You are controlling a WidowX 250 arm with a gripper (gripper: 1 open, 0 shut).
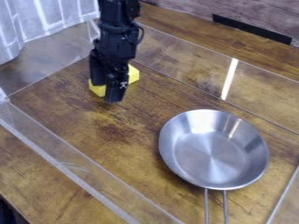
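Note:
My black gripper [108,82] hangs over a yellow object [129,72] on the wooden table toward the back left, its open fingers on either side of the near part. The gripper hides much of the yellow object, and whether it touches it is unclear.
A steel pan [212,148] with its handle toward the front sits at the right. The wooden table [93,157] is bare at the front left and centre. Clear panels run along the left side, and a white curtain [30,26] hangs at the back left.

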